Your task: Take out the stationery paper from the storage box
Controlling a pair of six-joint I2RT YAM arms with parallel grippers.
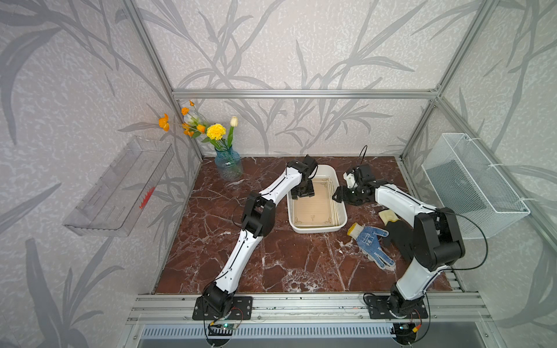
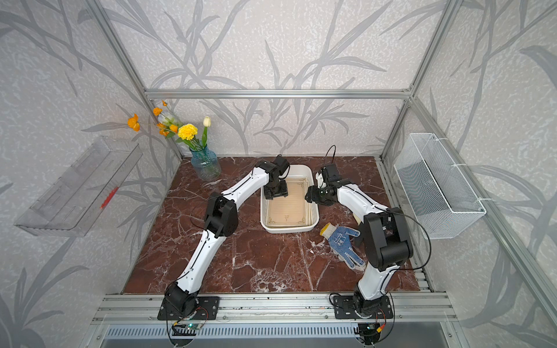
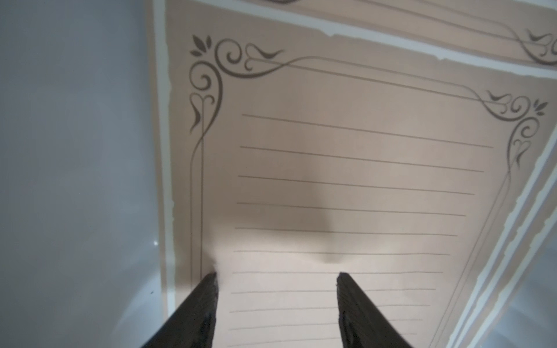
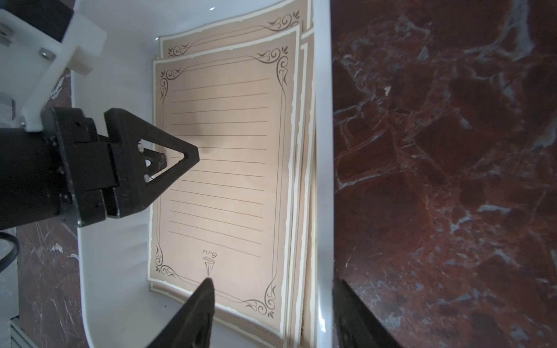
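Beige stationery paper (image 1: 314, 211) with lined, scrolled borders lies stacked in the white storage box (image 1: 316, 229). My left gripper hangs low over the upper-left part of the top sheet, fingers apart, one close to the left margin beside its shadow; contact with the paper is unclear. My right gripper stands open above the box's right rim, its fingers either side of that wall, with nothing visibly held.
A blue work glove (image 1: 371, 243) lies right-front of the box. A glass vase with flowers (image 1: 229, 165) stands back left. Wire basket (image 1: 475, 185) and clear tray (image 1: 116, 191) flank the table. The front middle is clear.
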